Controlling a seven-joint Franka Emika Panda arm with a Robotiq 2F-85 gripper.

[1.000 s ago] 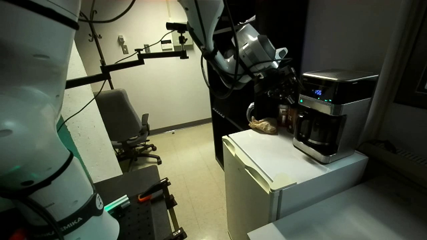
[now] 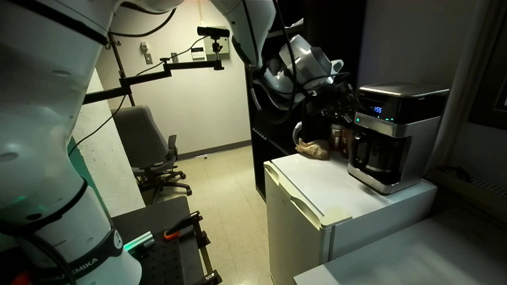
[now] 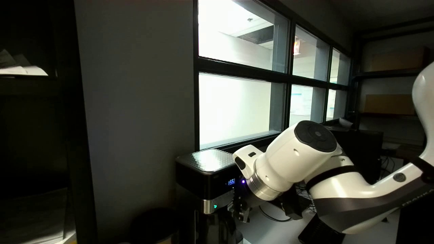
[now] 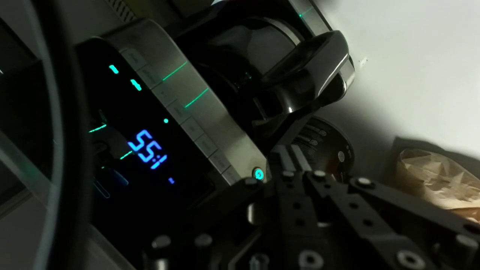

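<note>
The coffee maker point(image 2: 401, 133) is black and silver, and its blue display reads 1:55. Close beside its lit round power button point(image 4: 258, 173), my gripper is shut, with nothing showing between its fingers. Whether the fingertips touch the machine's front cannot be told. A glass carafe point(image 4: 243, 45) with a black handle point(image 4: 310, 67) sits inside the machine. From the second exterior view, my gripper point(image 3: 244, 215) is dark and partly hidden at the coffee maker's front point(image 3: 217, 201).
The coffee maker stands on a white mini fridge point(image 2: 313, 185). Behind my gripper are a crumpled brown paper bag point(image 2: 313, 149) and dark-lidded jars point(image 2: 336, 135). Free room lies on the front left of the fridge top. A loose cable point(image 4: 58, 135) crosses the wrist view.
The arm has shifted slightly right and a little lower in exterior view 1, bringing my gripper closer to the coffee maker's front. The coffee maker, bag and jars have not moved.
</note>
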